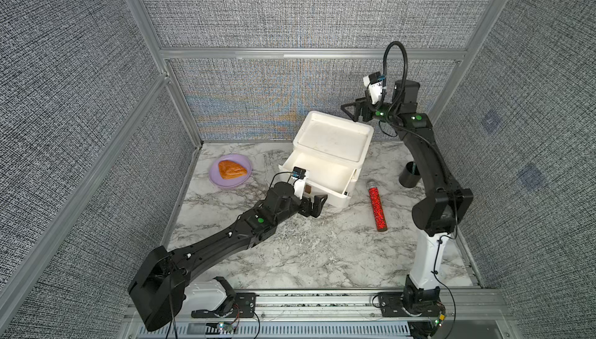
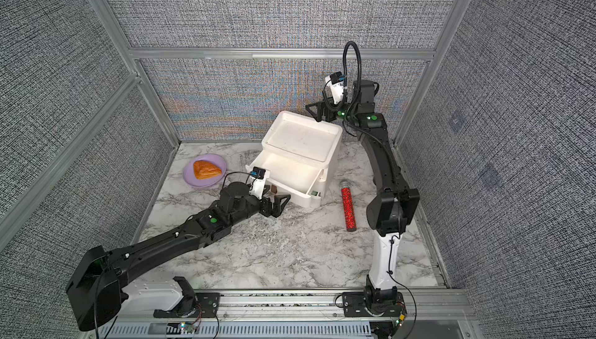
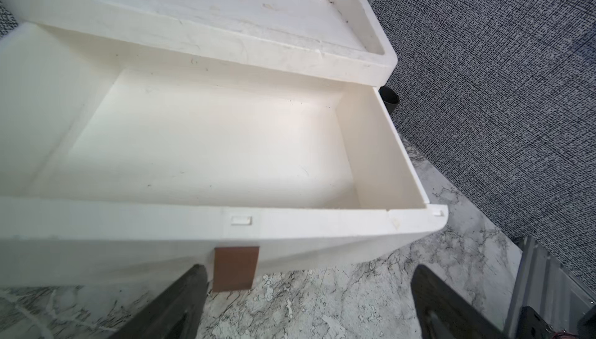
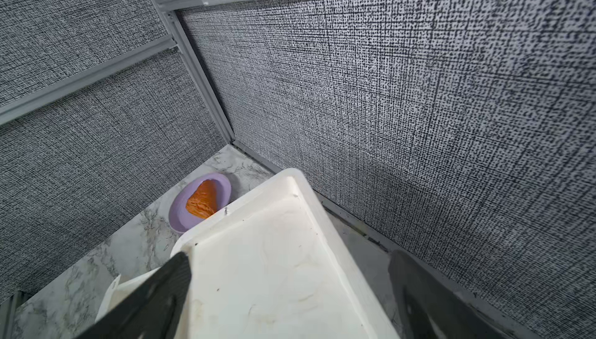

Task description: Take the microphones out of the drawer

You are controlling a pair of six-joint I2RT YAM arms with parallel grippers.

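The white box's drawer (image 1: 322, 168) is pulled out, and its floor is bare in the left wrist view, where the drawer's front rim (image 3: 335, 219) spans the picture. On the table right of the box lies a red speckled stick (image 1: 377, 208) with a grey tip; I cannot tell if it is the microphone. My left gripper (image 1: 318, 206) is open and empty just in front of the drawer, near its brown pull tab (image 3: 236, 268). Open and empty too, my right gripper (image 1: 351, 110) hangs above the back right corner of the box's tray-like top (image 4: 260, 277).
A purple plate (image 1: 214, 177) with an orange-brown pastry (image 1: 231, 169) stands left of the box. Beyond the stick is a dark cup (image 1: 409, 176), close to the right arm. The front middle of the table is clear.
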